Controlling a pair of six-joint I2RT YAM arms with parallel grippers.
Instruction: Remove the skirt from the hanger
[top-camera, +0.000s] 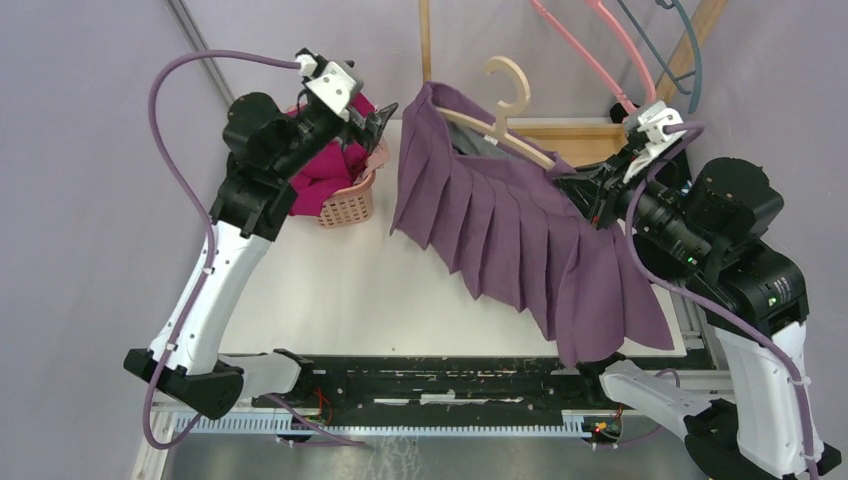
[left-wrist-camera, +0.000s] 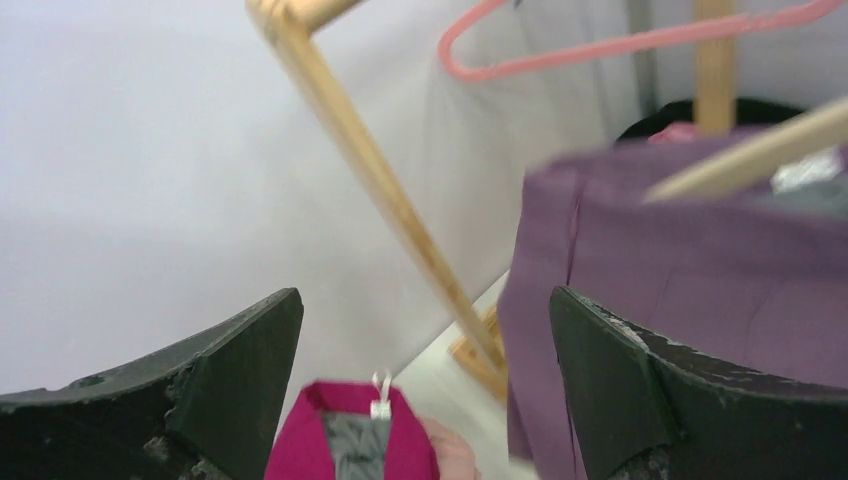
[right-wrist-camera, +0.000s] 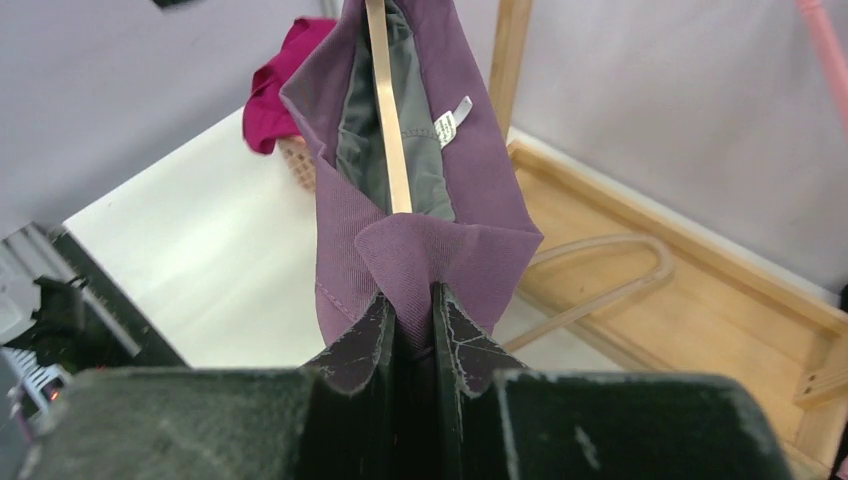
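The purple pleated skirt (top-camera: 500, 220) hangs spread below a pale wooden hanger (top-camera: 517, 85), whose bar runs inside the waistband with its hook up. At the right end of the bar my right gripper is shut on the gathered purple fabric; the hanger's near end is hidden under the cloth. My left gripper (top-camera: 385, 118) stands open just left of the skirt's left top corner. In the left wrist view the left gripper has nothing gripped between its wide-spread fingers, and the skirt (left-wrist-camera: 660, 270) is beyond and behind its right finger.
A pink basket (top-camera: 347, 205) holding magenta cloth (top-camera: 325, 175) stands under my left arm. Behind the skirt rises a wooden rack post (top-camera: 425, 40), with pink hangers (top-camera: 590, 60) and a blue-grey hanger (top-camera: 690, 50) at upper right. The white table's left middle is clear.
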